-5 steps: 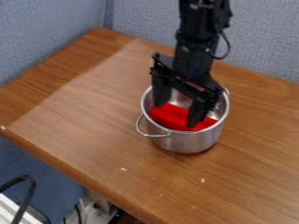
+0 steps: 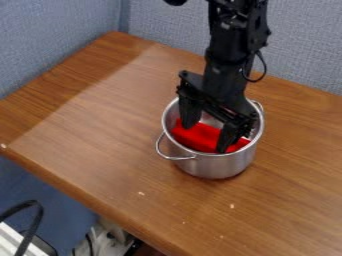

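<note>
A steel pot [image 2: 211, 166] with wire handles stands on the wooden table [image 2: 107, 120]. Inside it lies a red object [image 2: 198, 137], partly hidden by the arm. My black gripper [image 2: 213, 126] reaches down from the top into the pot, open, its fingers spread on either side over the red object. Whether they touch it is hard to tell.
The table is clear to the left of the pot and in front of it. Blue-grey padded walls [image 2: 54, 40] stand at the left and back. Cables [image 2: 30, 215] lie off the table at the lower left.
Compared with a second ago, my gripper sits slightly differently in the pot, having shifted a little. The pot stays in place.
</note>
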